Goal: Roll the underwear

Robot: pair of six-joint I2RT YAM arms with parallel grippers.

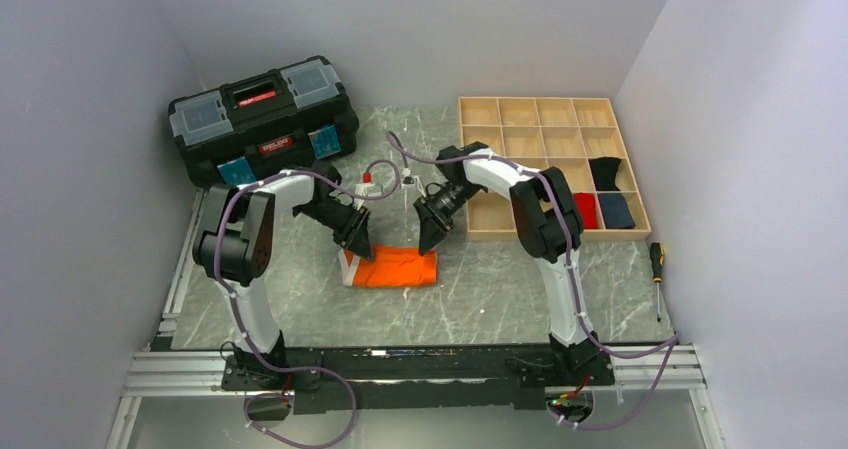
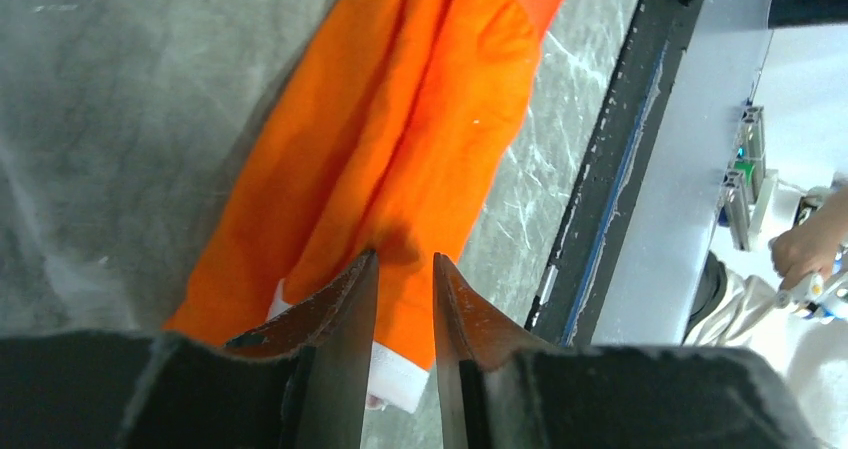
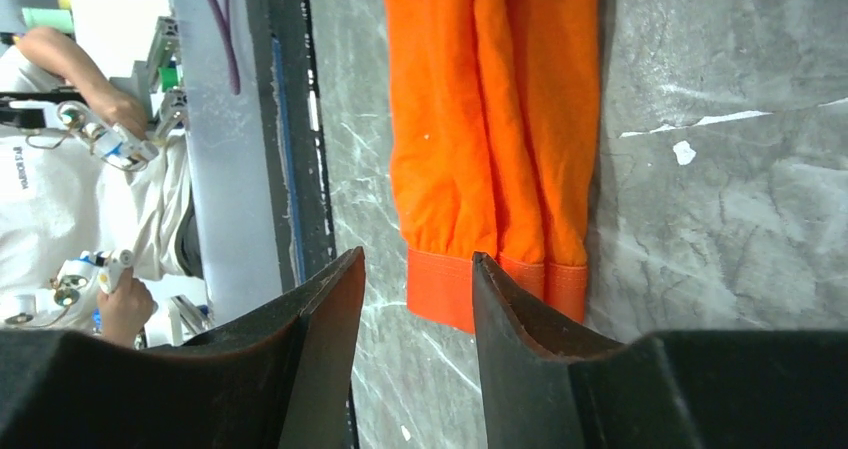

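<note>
The orange underwear [image 1: 395,274] lies folded into a flat, wide strip on the grey table, a pale band at its left end. In the left wrist view its cloth [image 2: 440,189] shows lengthwise folds. Over the left part of its far edge is my left gripper, fingers partly open, with orange cloth visible beyond the gap. At the right end, my right gripper is open wider, and the stitched orange waistband-like edge [image 3: 440,279] shows past its fingertips. Neither gripper visibly pinches cloth; exact contact is hard to tell.
A wooden divided box [image 1: 500,236] stands at the back right, holding a red roll [image 1: 586,210] and dark rolls [image 1: 616,211]. The black toolbox [image 1: 262,119] fills the back left. A screwdriver [image 1: 657,264] lies at the right. Bare table lies in front of the cloth.
</note>
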